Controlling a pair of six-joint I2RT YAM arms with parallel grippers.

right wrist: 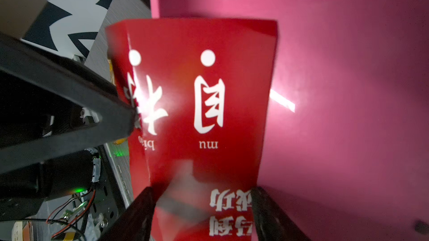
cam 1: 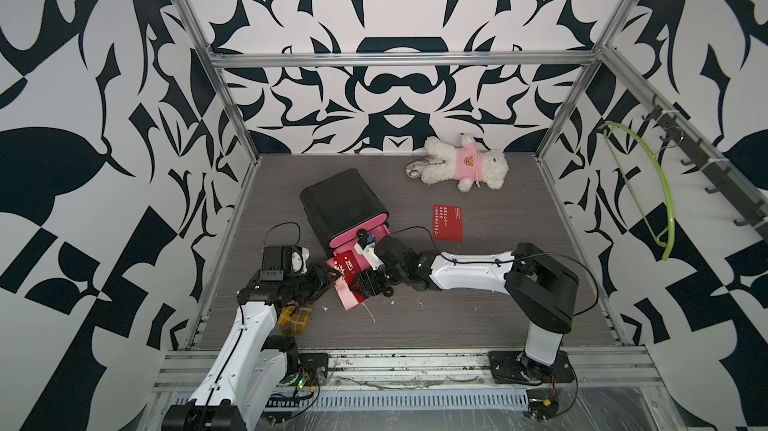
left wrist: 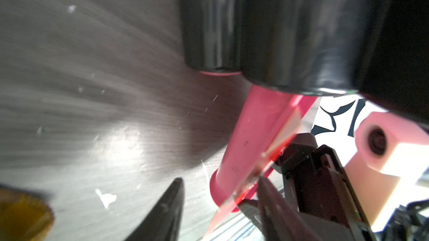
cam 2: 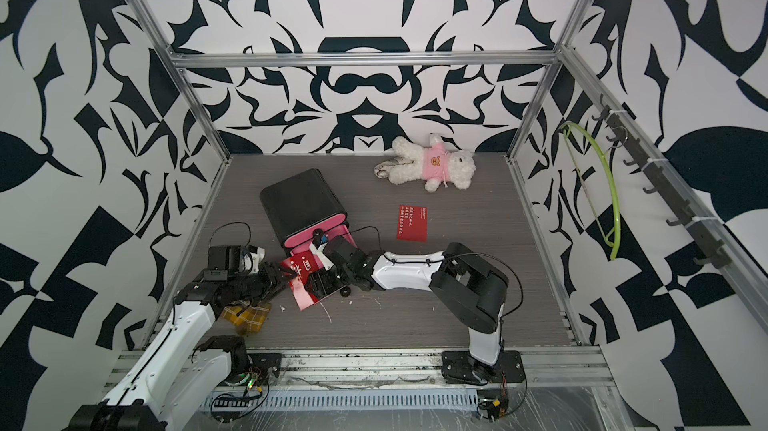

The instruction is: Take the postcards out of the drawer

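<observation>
A red postcard with white characters sticks out of the open pink drawer, its one long side bent; the left wrist view shows the same card [left wrist: 257, 176] nearly edge-on over the drawer's rim. My left gripper is at the drawer's left side, fingers apart, the card's edge passing close by its right finger. From the other side, my right gripper reaches over the drawer with its fingers spread and the card in view beyond them. Whether either touches the card cannot be told. A second red postcard [cam 1: 448, 223] lies flat on the table.
The black chest [cam 1: 340, 200] stands behind the drawer. A yellow checked cloth [cam 1: 294, 319] lies partly under my left arm. At the back is a white teddy bear [cam 1: 468, 163]. Open table lies to the right, around the flat card.
</observation>
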